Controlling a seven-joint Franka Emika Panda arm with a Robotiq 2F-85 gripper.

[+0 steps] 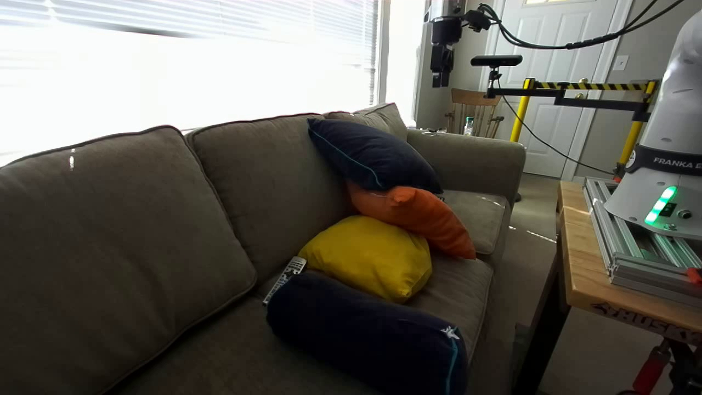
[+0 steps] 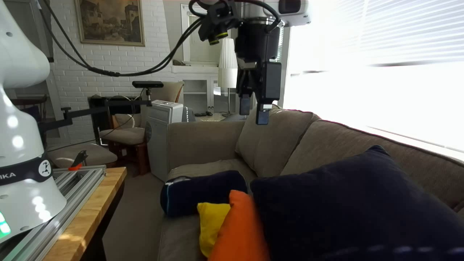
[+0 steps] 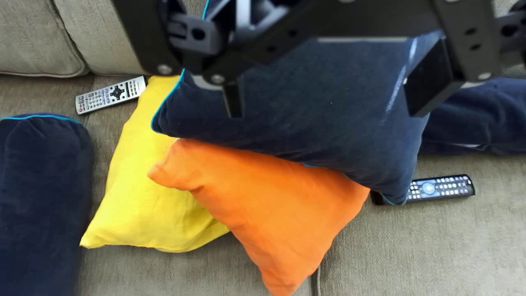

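Observation:
High above the couch my gripper stands open, with empty space between its fingers. Below it in the wrist view lies a large navy pillow with turquoise piping, resting partly on an orange pillow. The yellow pillow sits partly under the orange one. A silver remote lies beside the yellow pillow, near the backrest. Another remote, black, pokes out from beneath the navy pillow's corner, both its ends showing. At the left a navy bolster is partly in view.
The grey couch has bare seat to the right of the pillows in the wrist view. Dark cloth lies behind the black remote. A wooden table carries the arm's base, apart from the couch. A camera on a stand rises behind.

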